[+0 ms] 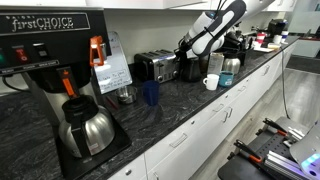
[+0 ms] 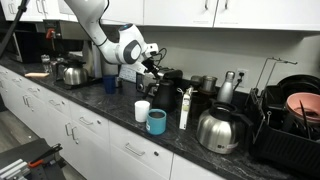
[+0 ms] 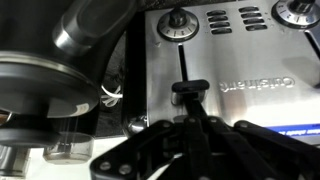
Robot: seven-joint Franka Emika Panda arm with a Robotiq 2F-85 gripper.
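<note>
A silver toaster [image 1: 155,66] stands against the wall in exterior view 1. Its Cuisinart front [image 3: 255,75] fills much of the wrist view, with round knobs and a black lever [image 3: 190,88] in a vertical slot. My gripper is right by that lever, its dark fingertips together just below the knob in the image. Nothing shows between them, and I cannot tell whether they touch the lever. From outside, the gripper [image 1: 183,48] appears near the toaster's right end, small and partly lost against dark appliances.
A dark rounded appliance [image 3: 45,70] crowds the left of the wrist view. On the counter are a blue cup [image 1: 151,92], a white mug [image 1: 211,82] and a steel carafe [image 1: 86,130]. Bare dark counter [image 1: 150,125] lies in front of the toaster.
</note>
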